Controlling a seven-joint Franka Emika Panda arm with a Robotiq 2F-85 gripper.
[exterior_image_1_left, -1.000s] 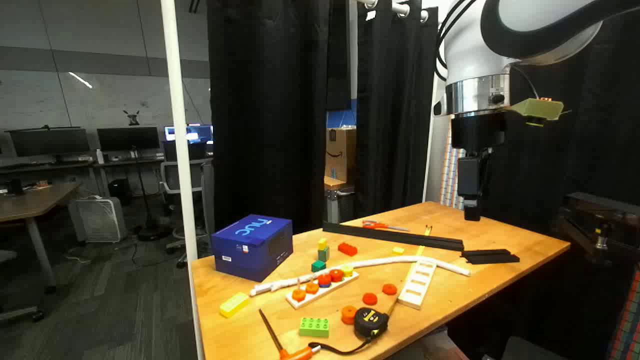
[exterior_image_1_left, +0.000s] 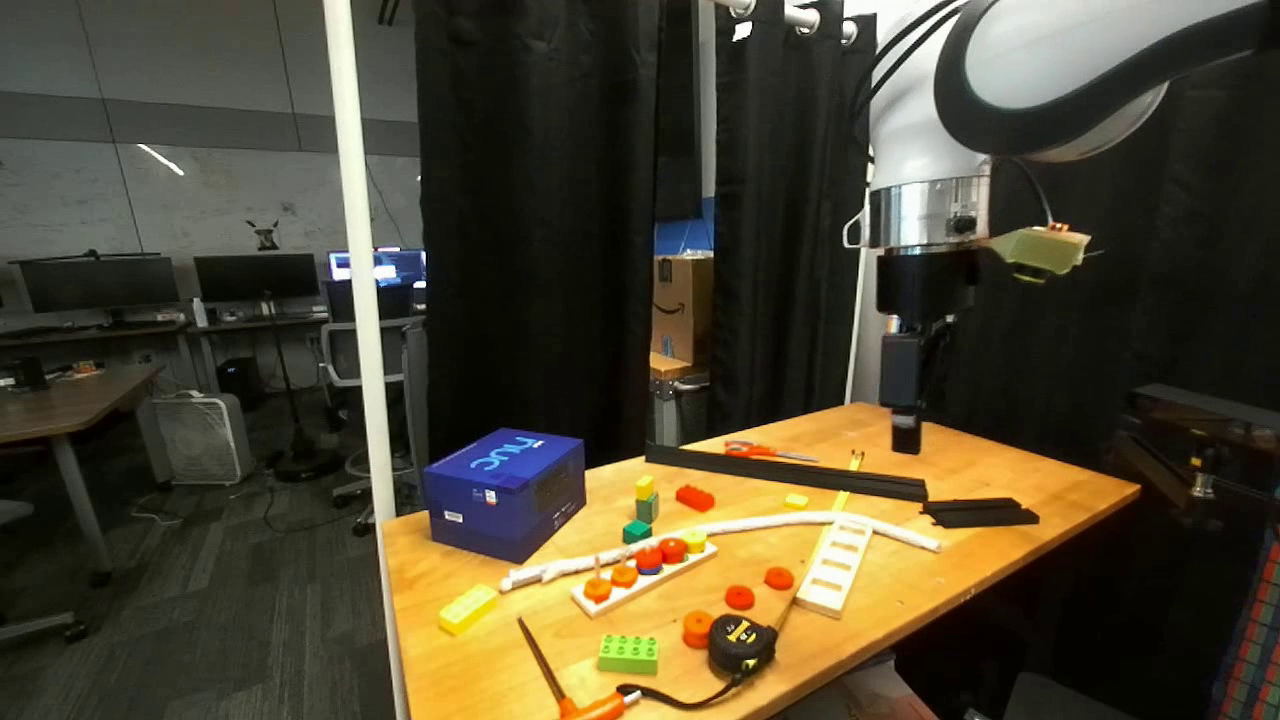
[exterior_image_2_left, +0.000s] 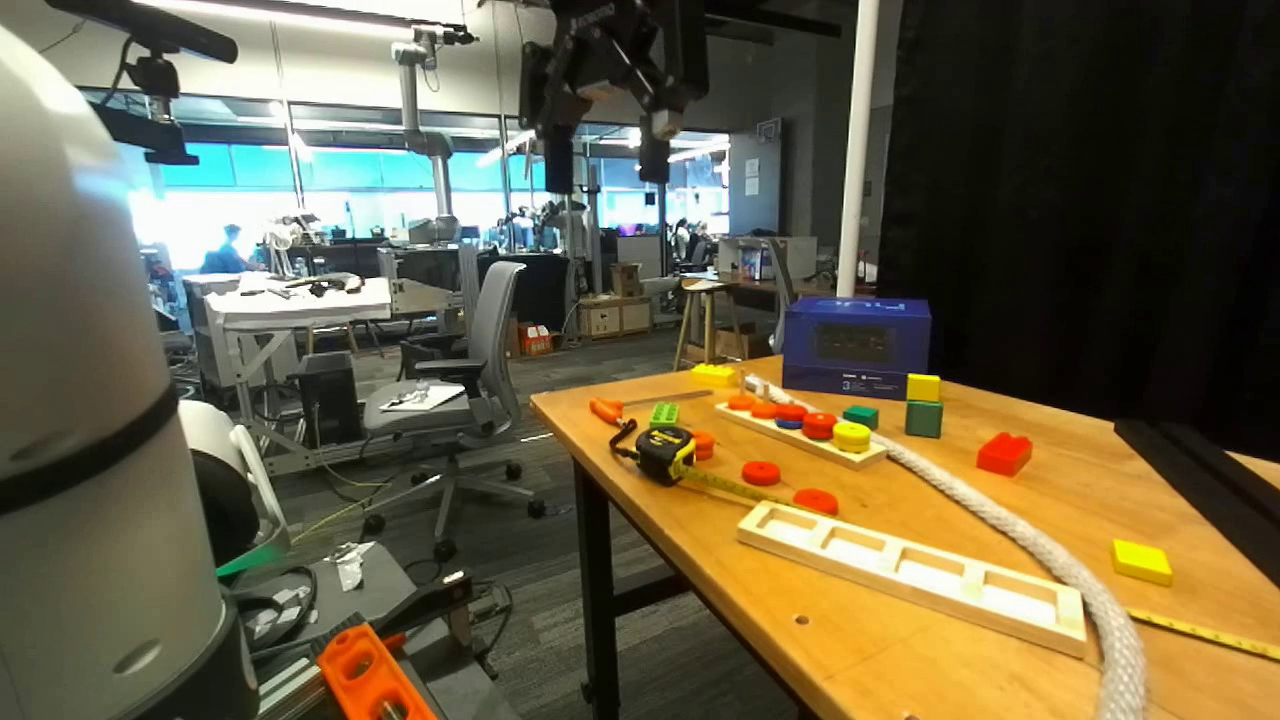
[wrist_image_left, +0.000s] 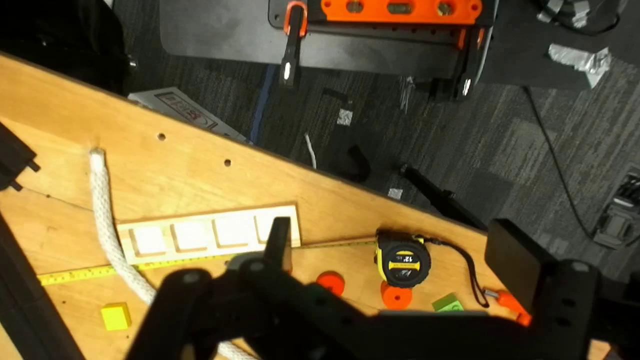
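Observation:
My gripper (exterior_image_2_left: 606, 180) hangs well above the table, its two fingers spread wide and nothing between them; the wrist view shows the same gap between the fingers. A black and yellow tape measure (wrist_image_left: 405, 259) lies near the table's front edge, its yellow blade (wrist_image_left: 78, 275) drawn out across the wood. The pale wooden frame with several openings (exterior_image_2_left: 912, 570) lies along the blade. Red rings (exterior_image_2_left: 761, 473) rest loose beside the tape. A white peg board (exterior_image_1_left: 648, 578) carries several coloured rings. The white rope (exterior_image_1_left: 768, 521) curves across the table.
A blue box (exterior_image_1_left: 504, 492) stands at the back left. Scattered about are a green brick (exterior_image_1_left: 627, 654), a yellow brick (exterior_image_1_left: 468, 608), red brick (exterior_image_1_left: 695, 498), scissors (exterior_image_1_left: 756, 450) and an orange-handled tool (exterior_image_1_left: 594, 708). Black rails (exterior_image_1_left: 786, 472) lie along the back.
The arm and gripper have moved left and slightly lower in exterior view 1. The things on the table lie as they did.

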